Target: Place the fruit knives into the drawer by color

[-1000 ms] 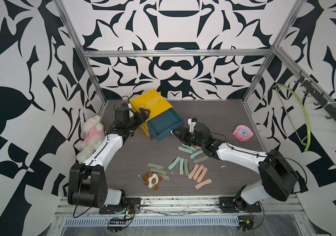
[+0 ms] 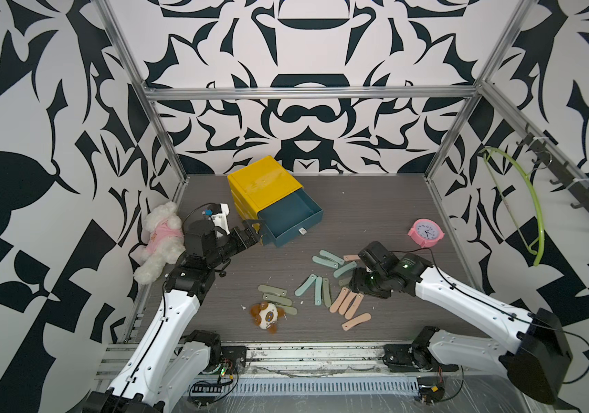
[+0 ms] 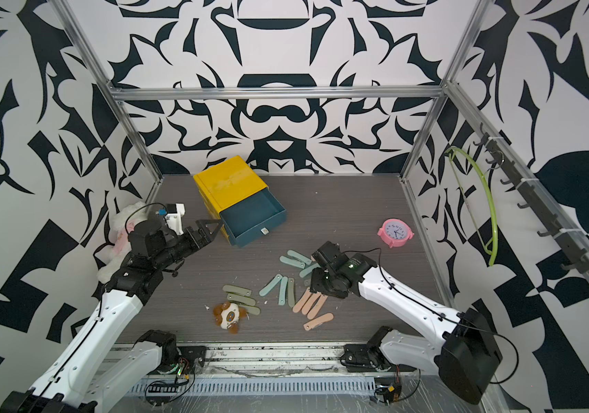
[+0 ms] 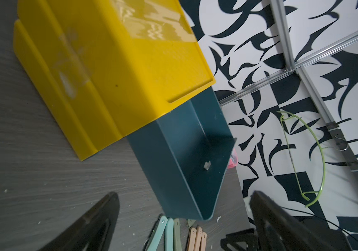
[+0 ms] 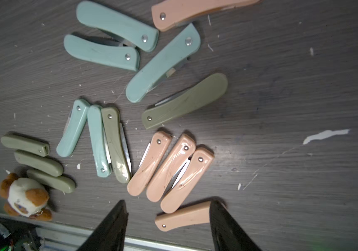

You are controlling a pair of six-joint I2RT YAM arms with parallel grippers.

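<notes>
A yellow cabinet (image 2: 260, 175) has its dark teal drawer (image 2: 287, 213) pulled out and empty. Folding fruit knives lie in front of it: mint ones (image 5: 112, 25), olive ones (image 5: 185, 100) and peach ones (image 5: 158, 163). My left gripper (image 2: 253, 234) stands open beside the cabinet's left front, the drawer ahead of it in the left wrist view. My right gripper hangs open above the knives, over the peach group at the right, holding nothing.
A small brown-and-white plush dog (image 2: 266, 315) touches the olive knives. A white teddy bear (image 2: 156, 247) sits by the left wall, a pink clock (image 2: 426, 232) at the right. Bare table surrounds the clock.
My right gripper has moved from the drawer's front toward the near right, over the knives. My left gripper has shifted slightly, now lower beside the cabinet. The drawer looks unchanged.
</notes>
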